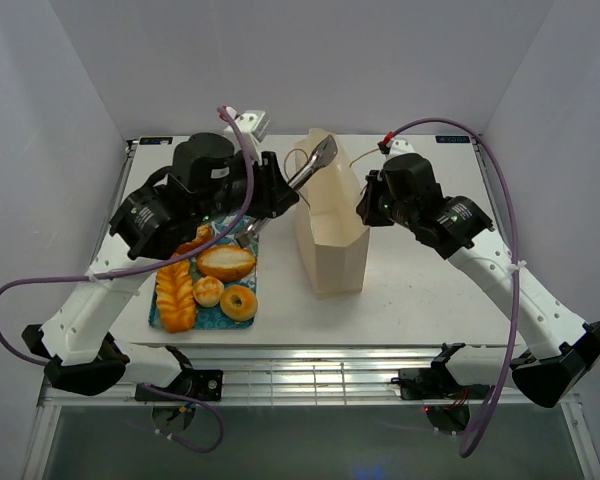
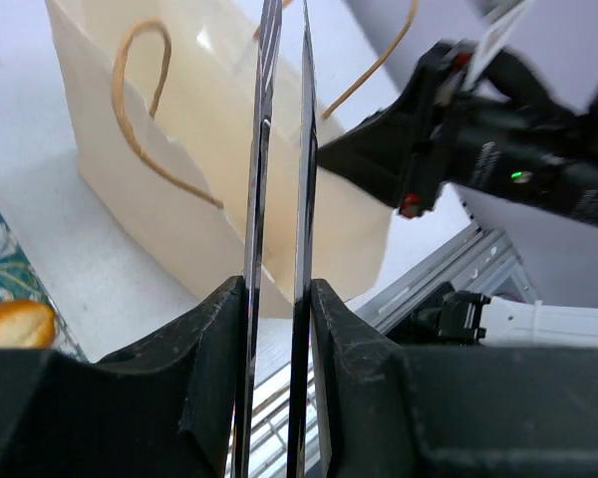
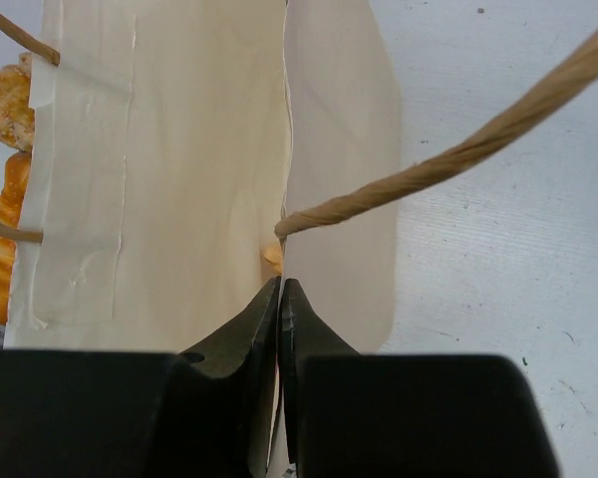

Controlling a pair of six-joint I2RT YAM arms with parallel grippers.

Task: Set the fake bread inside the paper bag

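Note:
The paper bag [image 1: 340, 268] stands upright with its mouth wide and thin twisted handles. My left gripper is shut on the metal tongs [image 1: 316, 164], whose arms are close together; no bread sits between their tips in the top view. The tongs hang over the bag's left side. My right gripper is shut on the bag's right rim. Deep inside the bag, a small bit of orange bread [image 3: 271, 257] shows in the right wrist view; most of it is hidden behind the bag's wall.
On a blue patterned cloth [image 1: 214, 318] at the left lie a braided loaf [image 1: 176, 298], a long loaf [image 1: 226, 263], a round bun [image 1: 208, 291] and a ring-shaped bread [image 1: 239, 303]. Another bread there is partly covered by the left arm. Right of the bag, the table [image 1: 430, 300] is bare.

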